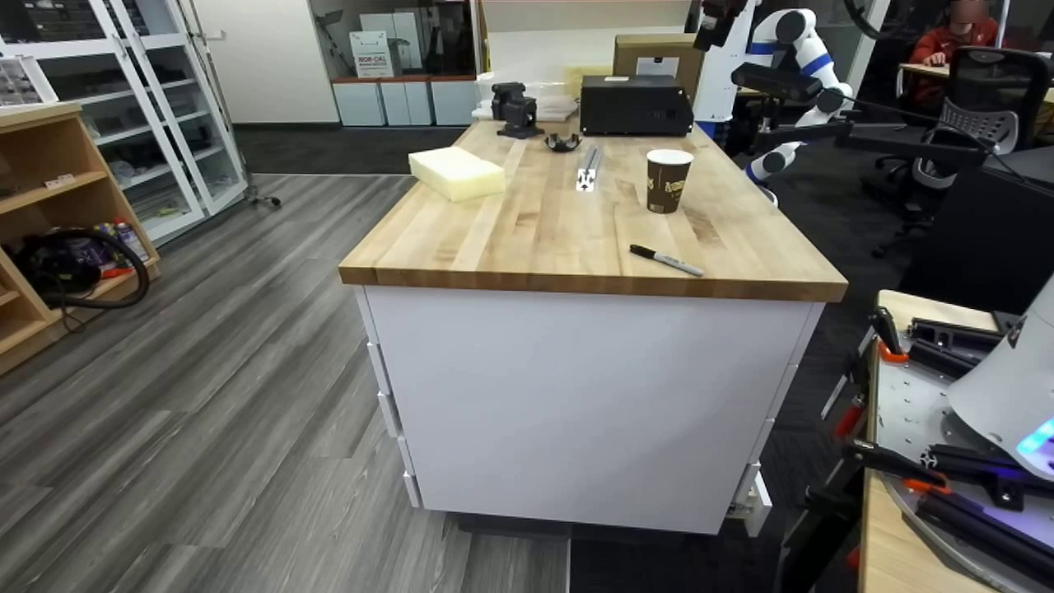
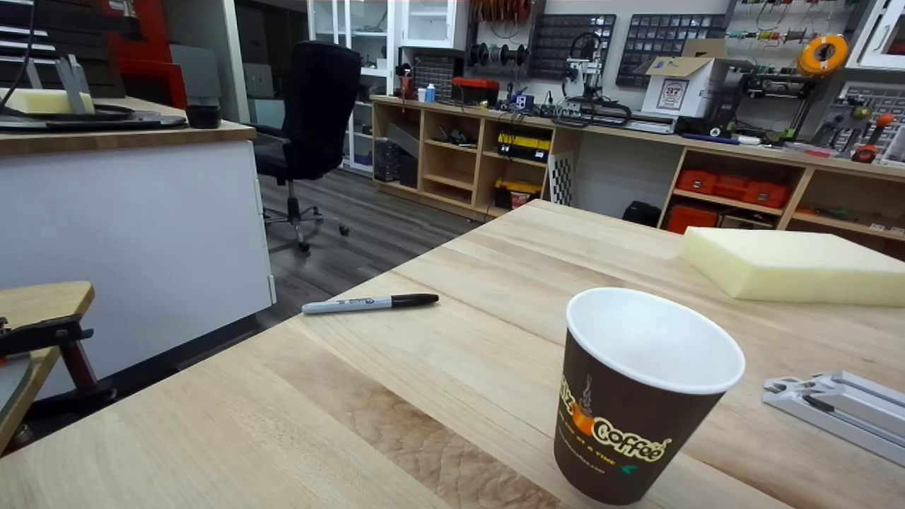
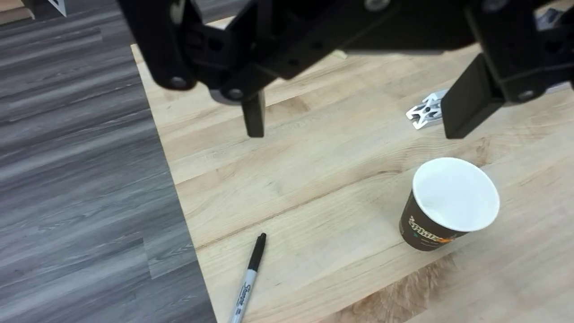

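My gripper stands open high above the wooden table (image 3: 323,177), its dark fingers (image 3: 467,102) wide apart and nothing between them. A dark brown paper coffee cup (image 1: 664,189) with a white rim stands upright. In the wrist view the cup (image 3: 449,202) lies below and right of the gap, apart from the fingers. A grey marker with a black cap (image 2: 370,302) rests near the table edge; it shows at the lower middle of the wrist view. Toward the back left sits a pale yellow foam block (image 1: 457,174).
A silver metal extrusion (image 1: 589,168) lies behind the cup. Farther back are a black vise (image 1: 515,110), a small dark curved part (image 1: 563,142) and a black box (image 1: 635,105). The front left of the tabletop is bare.
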